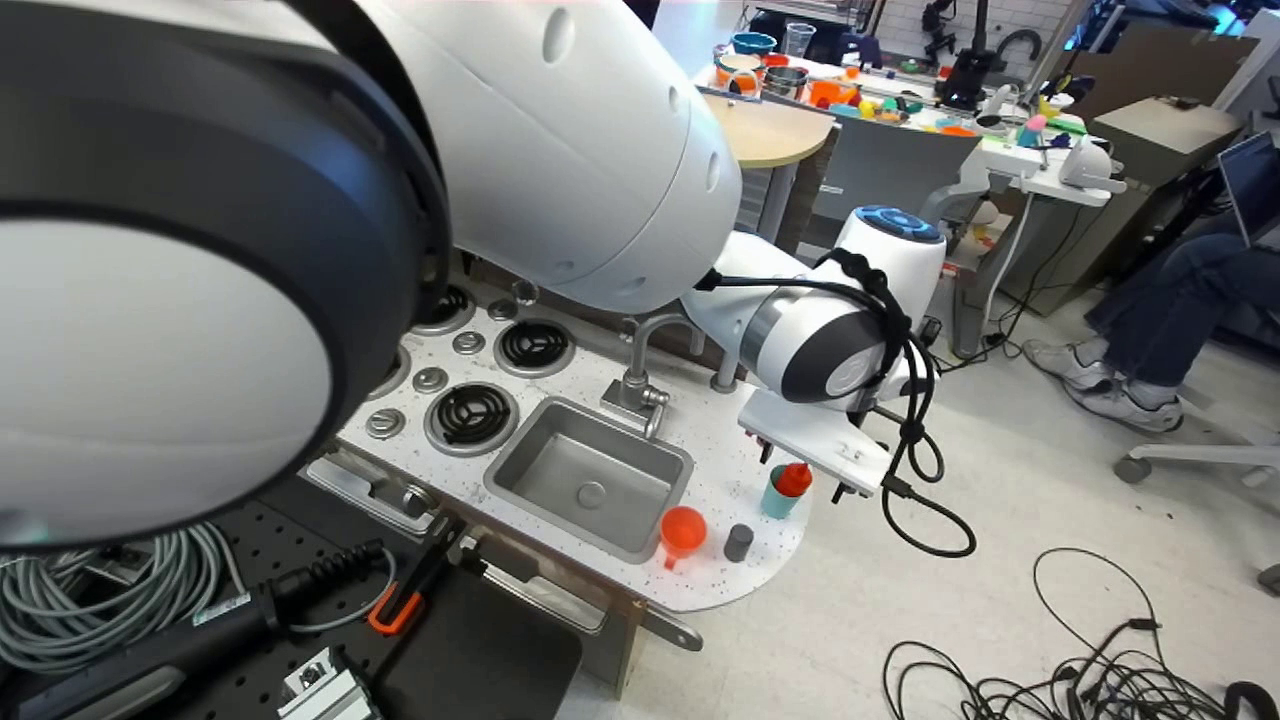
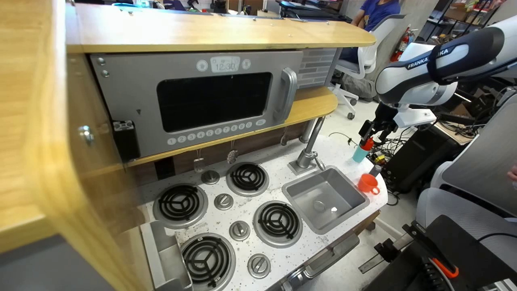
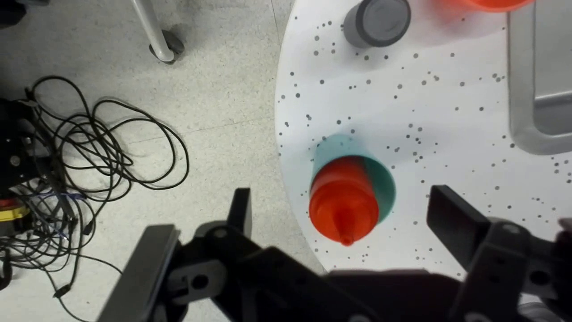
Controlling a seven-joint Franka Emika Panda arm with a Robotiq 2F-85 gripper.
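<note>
A red squeeze bottle (image 3: 343, 206) with a pointed nozzle stands inside a teal cup (image 3: 384, 188) near the rounded end of the white speckled counter. In the wrist view my gripper is open, one finger on each side of the bottle and cup, apparently touching neither. From exterior view 2, the gripper appears above and behind the cup (image 2: 360, 153), with the bottle's red top (image 2: 368, 144) close to the fingers. Most of the gripper is hidden behind the white hand plate in exterior view 1, where the bottle (image 1: 793, 479) shows just below it.
A dark grey cylinder (image 1: 738, 542) and an orange cup (image 1: 683, 530) stand between the teal cup and the counter's front. Beside them is the metal sink (image 1: 564, 490). The faucet (image 2: 309, 150) rises behind it, under the microwave shelf. Bare counter surrounds the teal cup.
</note>
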